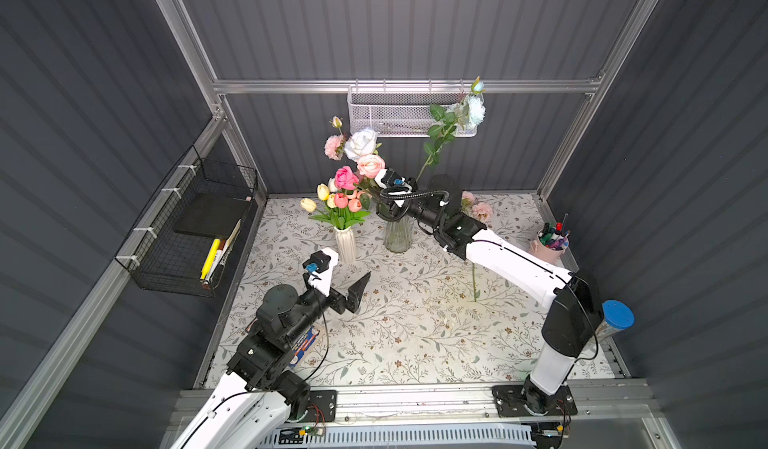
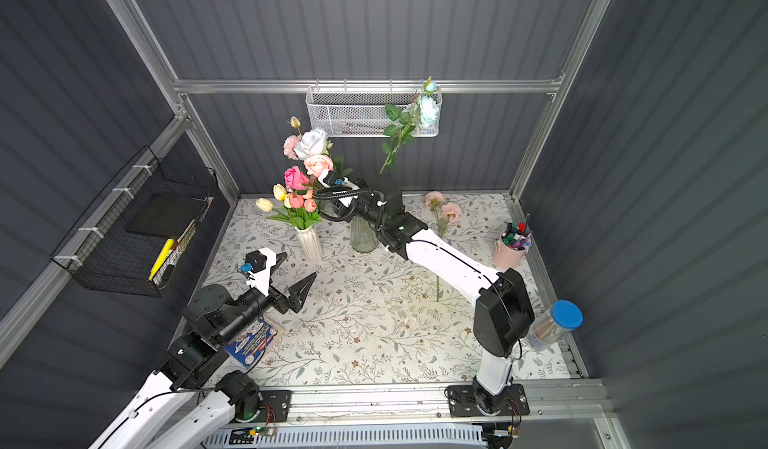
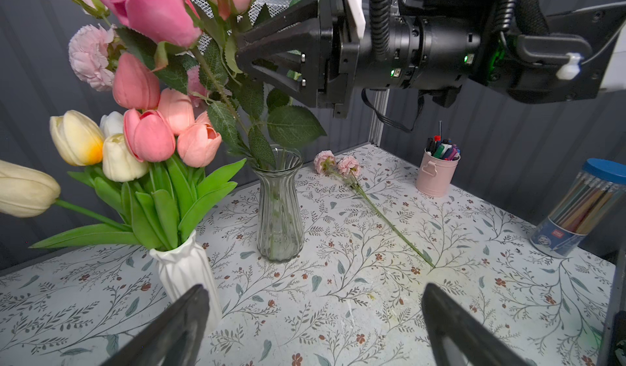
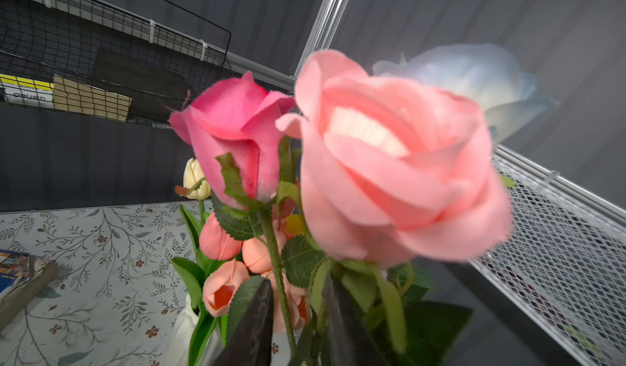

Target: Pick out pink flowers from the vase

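Note:
The ribbed glass vase (image 3: 281, 219) stands at the back of the table, holding tall leafy stems. A hot pink rose (image 4: 231, 141) and a larger pale pink rose (image 4: 397, 176) lean left out of it, along with a white rose (image 1: 361, 144) and a pink carnation (image 3: 91, 56). My right gripper is part open, its fingers on either side of green stems just below the two pink roses. Contact with the stems cannot be made out. Low at the front left, my left gripper stands open and empty. A pink carnation stem (image 2: 452, 212) lies on the table at right.
A white vase (image 3: 189, 271) of pink and cream tulips stands close left of the glass vase. Pale blue flowers (image 1: 473, 110) rise at its right. A pink pen cup (image 3: 437, 175) and a blue-lidded jar (image 3: 573, 209) line the right side. The front middle is clear.

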